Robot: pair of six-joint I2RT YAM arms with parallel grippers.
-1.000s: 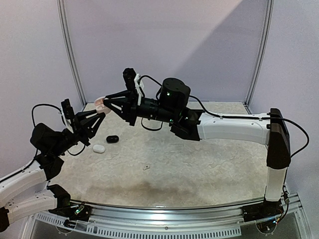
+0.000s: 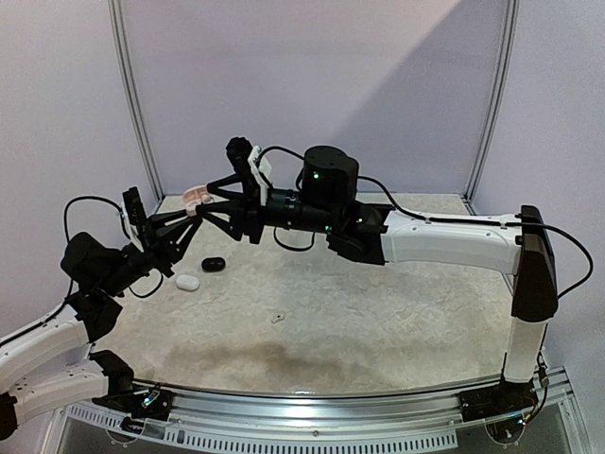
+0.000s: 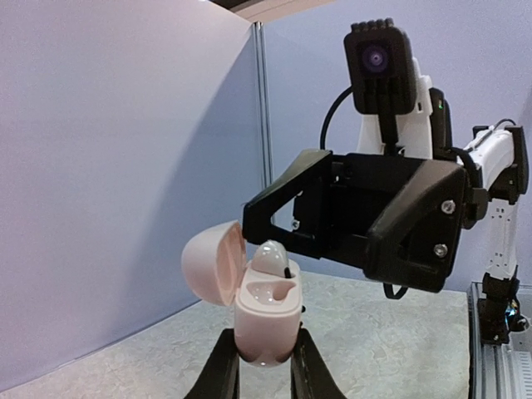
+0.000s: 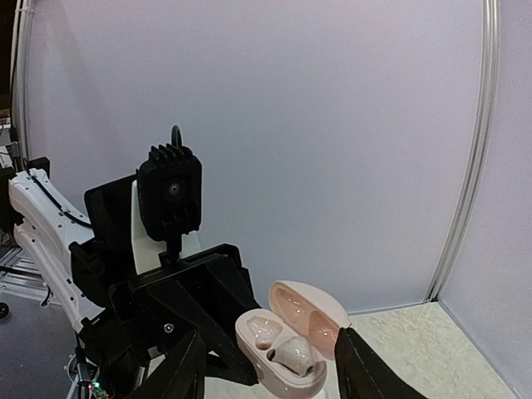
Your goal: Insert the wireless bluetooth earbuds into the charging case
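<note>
My left gripper is shut on the pale pink charging case (image 3: 266,328), holding it above the table with its lid (image 3: 212,264) swung open. A whitish earbud (image 4: 296,356) sits in one of the case's two hollows, its rounded back standing out of the case; the other hollow (image 4: 263,331) is empty. My right gripper stands open, its fingers (image 4: 360,362) spread to either side of the case and apart from the earbud. From the top, the small earbud (image 2: 278,318) lying on the table is too small to make out well.
A black oval object (image 2: 213,264) and a white oval one (image 2: 187,282) lie on the table below the left gripper. The table's middle and right (image 2: 406,322) are bare except for a small earbud near the middle. Both grippers are close together around the case.
The right gripper's fingers have parted, and it has shifted slightly. The left gripper and case moved slightly down and toward the back.
</note>
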